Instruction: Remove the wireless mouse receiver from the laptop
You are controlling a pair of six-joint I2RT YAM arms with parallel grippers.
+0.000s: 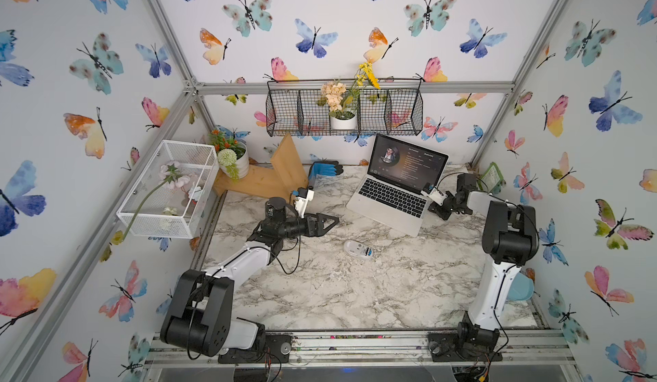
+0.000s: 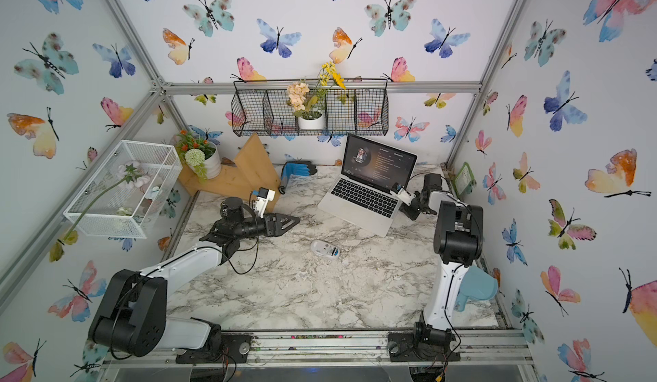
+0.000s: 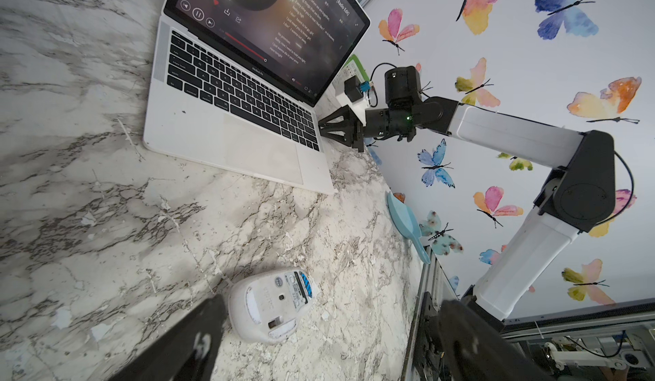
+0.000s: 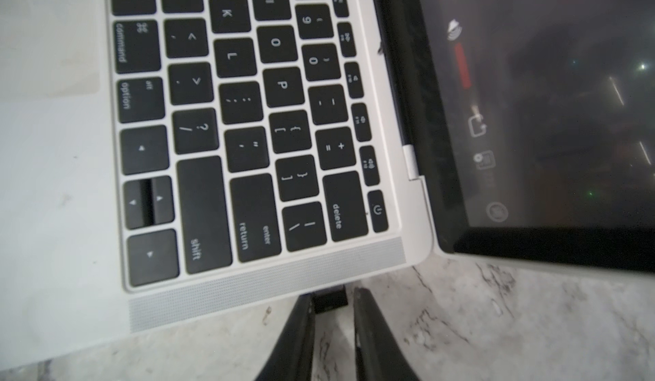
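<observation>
The silver laptop stands open at the back right of the table. A small black receiver sticks out from its side edge, seen in the right wrist view. My right gripper is at that edge, its fingertips part open around the receiver; whether they touch it I cannot tell. My left gripper is open over the table, left of a white mouse lying upside down, with nothing between its fingers.
A wooden board, plant pot and blue glove lie at the back left. A wire basket hangs on the back wall. A teal object lies at the front right. The front middle is mostly clear.
</observation>
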